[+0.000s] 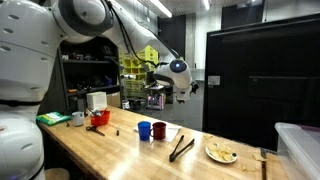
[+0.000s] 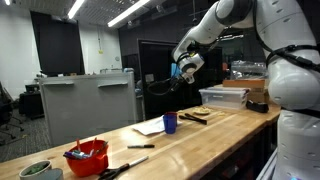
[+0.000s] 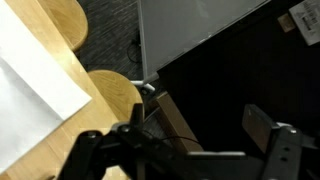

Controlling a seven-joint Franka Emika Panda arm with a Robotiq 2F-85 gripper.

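My gripper hangs high above the back of the table and points downward, clear of everything. In the wrist view its dark fingers stand apart, and the table's edge, floor, stools and a dark panel show beyond them. Below and to its left, a blue cup stands beside a dark red mug. Behind them lies a white sheet, which also reaches into the wrist view's left side. Black tongs rest in the middle of the table. Nearer the right end is a plate bearing yellowish pieces.
A red container with utensils stands at the table's far end, near a bowl. A black-handled tool and a dark marker lie nearby. A translucent bin occupies the right edge. The front middle tabletop is bare.
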